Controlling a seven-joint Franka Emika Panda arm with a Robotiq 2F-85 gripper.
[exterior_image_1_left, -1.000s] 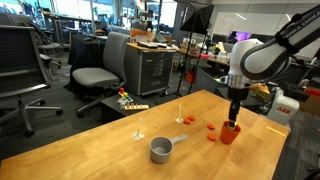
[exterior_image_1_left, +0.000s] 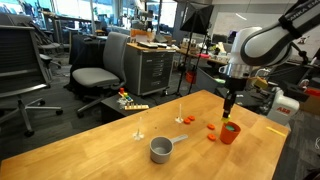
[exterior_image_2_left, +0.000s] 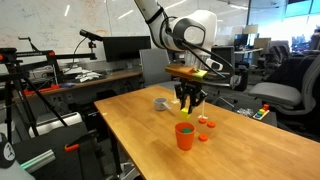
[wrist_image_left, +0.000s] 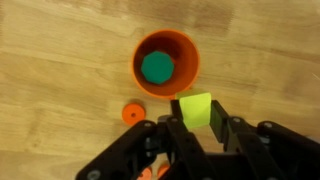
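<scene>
My gripper is shut on a small yellow-green block (wrist_image_left: 195, 108), its fingers on either side of it. In the second exterior view the yellow block (exterior_image_2_left: 183, 110) hangs below the fingers, above the orange cup (exterior_image_2_left: 184, 138). From the wrist, the block covers a bit of the lower right rim of the orange cup (wrist_image_left: 143, 79). A dark green piece (wrist_image_left: 157, 67) rests inside the cup. The first exterior view has the block (exterior_image_1_left: 227, 120) just over and left of the cup (exterior_image_1_left: 230, 135).
Several orange discs, one of them a disc (wrist_image_left: 133, 113) close by the cup, lie on the wooden table. A grey metal pot (exterior_image_1_left: 161, 150) with a handle stands farther left. Much of the table's left side (exterior_image_1_left: 80, 150) is bare.
My gripper was down at the cup's mouth about a second ago. It has since risen above and slightly left, with the yellow block now showing below its fingers. The cup has stayed put.
</scene>
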